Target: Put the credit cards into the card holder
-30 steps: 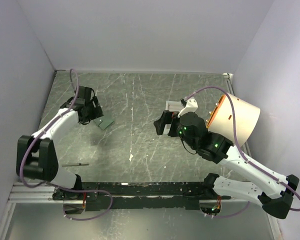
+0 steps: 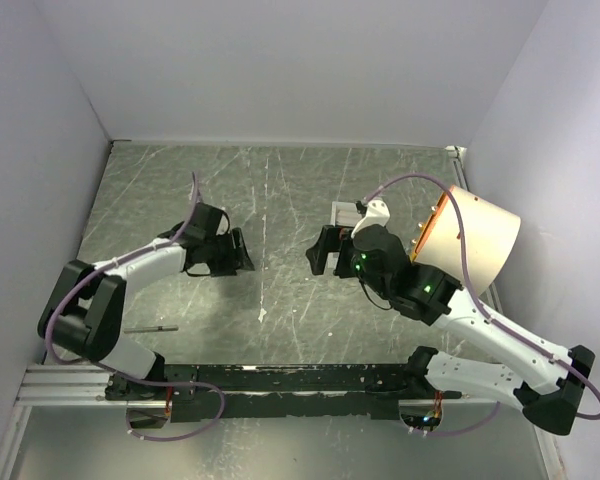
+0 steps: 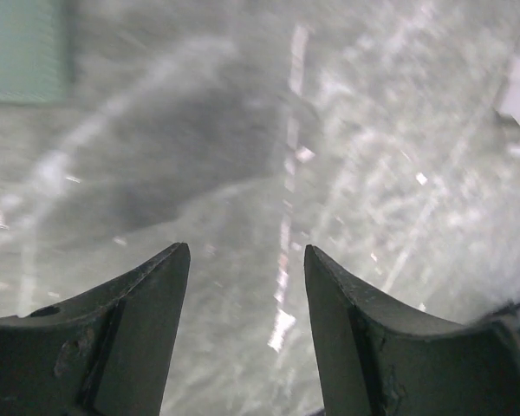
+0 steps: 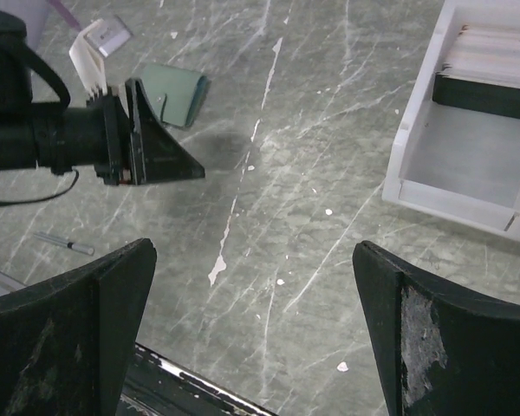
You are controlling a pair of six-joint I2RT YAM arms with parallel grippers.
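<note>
Above the table my left gripper (image 2: 238,250) stands part open, and in the left wrist view bare grey surface shows between its fingers. A flat green piece, likely the card holder (image 4: 172,89), lies beyond that gripper in the right wrist view; its corner also shows at the upper left of the left wrist view, while the arm hides it from the top. My right gripper is open and empty. Ahead and to its right sits a white box (image 4: 399,156) with pale, thin strips, perhaps the cards (image 4: 498,54), behind a dark divider (image 4: 485,95).
A thin pen-like stick (image 2: 150,329) lies at the front left. The large cream cylinder (image 2: 470,240) stands at the right wall. Bare table (image 2: 280,300) separates the two grippers.
My left gripper has moved right and toward the front, and its arm now covers the green piece from above. The right arm has barely moved.
</note>
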